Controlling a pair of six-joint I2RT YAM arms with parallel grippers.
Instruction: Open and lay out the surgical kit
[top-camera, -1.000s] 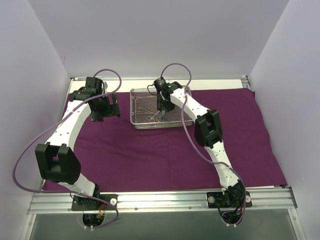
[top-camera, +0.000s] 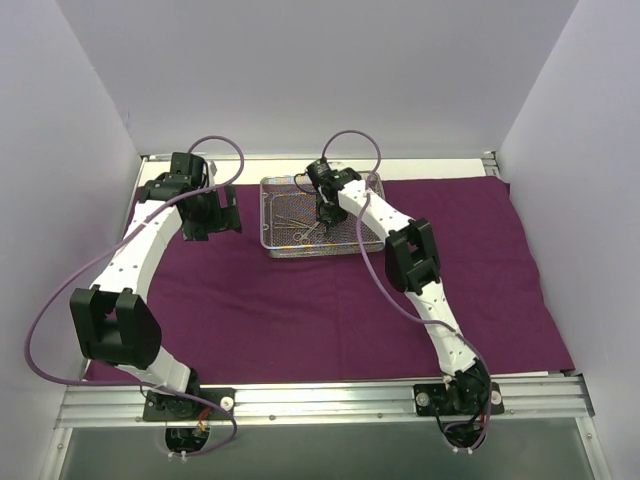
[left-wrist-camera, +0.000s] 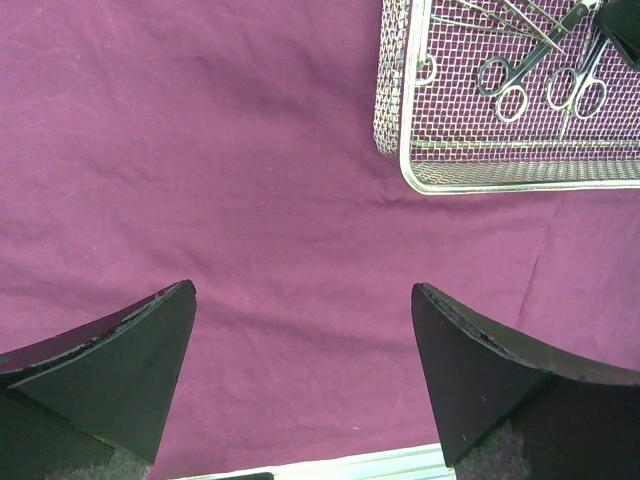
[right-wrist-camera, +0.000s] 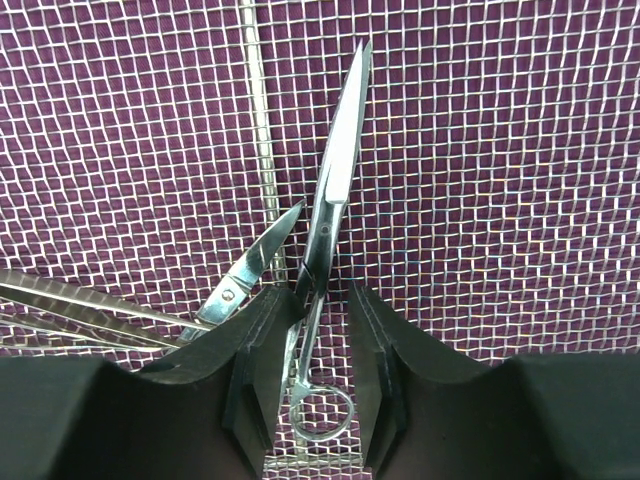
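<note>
The silver wire mesh basket (top-camera: 270, 249) stands at the back middle of the purple cloth (top-camera: 250, 320), its top open. Inside it my right gripper is low over a long pair of scissors (right-wrist-camera: 342, 150), whose shank runs between the part-open fingers. Against the left finger (right-wrist-camera: 270, 320) the shank seems to touch; a gap shows toward the right finger (right-wrist-camera: 370, 320). Just left lie a second pair of scissors (right-wrist-camera: 235, 285) and tweezers (right-wrist-camera: 90, 300). My left gripper is open and empty over the cloth, left of the basket.
The basket's near-left corner rim (left-wrist-camera: 425, 188) stands to the right of my left gripper. Bare cloth spreads in front of the basket and to its right. Grey walls close in the back and sides.
The right gripper has come slightly lower within the basket and shifted a little toward the front. The left arm and the basket have not visibly moved.
</note>
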